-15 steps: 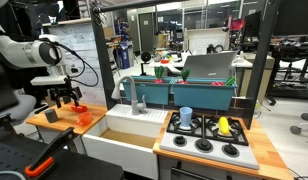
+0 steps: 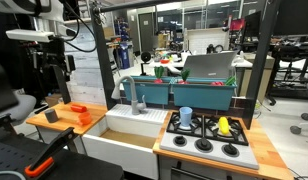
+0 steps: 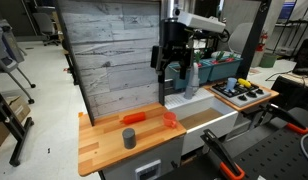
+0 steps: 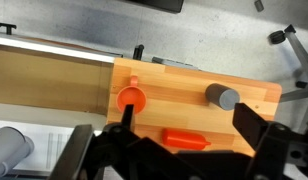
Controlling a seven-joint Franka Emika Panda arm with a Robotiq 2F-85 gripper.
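Note:
My gripper (image 2: 60, 79) hangs high above the wooden counter, fingers apart and empty. In the wrist view its dark fingers (image 4: 264, 145) frame the counter from both sides. Below lie a red-orange cup (image 4: 132, 98) with a small handle, a grey cup (image 4: 223, 96) and a long red object (image 4: 186, 138) on its side, partly hidden at one edge. Exterior view 2 shows the red object (image 3: 134, 119) near the back wall, the grey cup (image 3: 129, 141) toward the front and the red-orange cup (image 3: 170, 119) by the sink end.
A white sink (image 2: 132, 136) with a faucet adjoins the wooden counter. Further right are a stove (image 2: 206, 140) bearing a blue cup (image 2: 186, 116) and a yellow object (image 2: 224, 126). A teal shelf (image 2: 194, 94) stands behind. Air around the gripper is clear.
From low over the counter's objects, the gripper has risen well above them and shifted slightly left in exterior view 1. The cups and red object on the counter appear to stay put.

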